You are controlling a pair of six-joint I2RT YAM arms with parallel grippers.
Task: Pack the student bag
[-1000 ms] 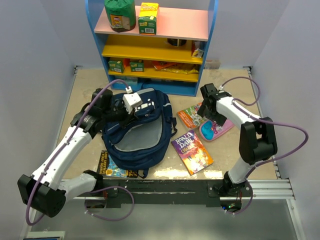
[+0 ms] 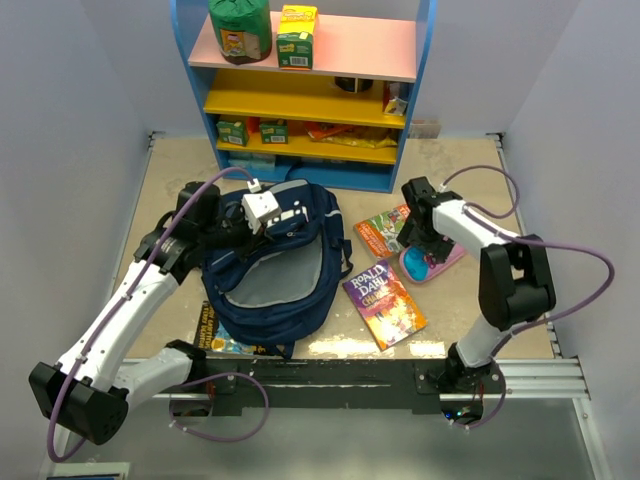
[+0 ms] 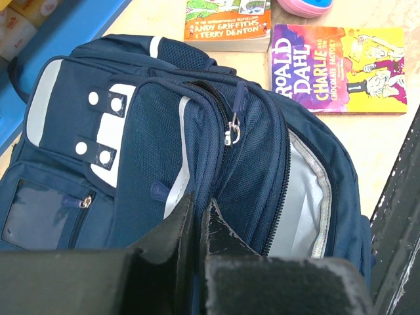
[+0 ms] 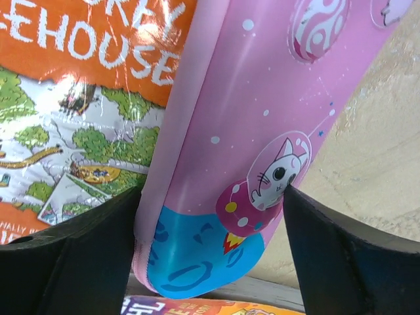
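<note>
The navy school bag [image 2: 310,290] lies on the floor at left with its main compartment gaping, showing a grey lining. My left gripper is shut on the bag's navy fabric near the compartment edge. At right, a pink pencil case [image 4: 243,131] with a blue end and cat pictures lies flat on the floor. My right gripper is partly open, with its fingers [image 4: 328,243] on either side of the case. Left of the case is an orange treehouse book [image 2: 383,232]. A purple and yellow Roald Dahl book [image 2: 385,305] lies between bag and case.
A dark book [image 2: 215,330] is partly under the bag's lower left. Behind stands a shelf unit [image 2: 300,95] holding boxes and packets. A dark rail [image 2: 330,372] borders the front, and bare floor [image 2: 470,320] shows at front right.
The right gripper has shifted slightly over the pencil case, which stays in place. My left arm and the bag have drifted very slightly left.
</note>
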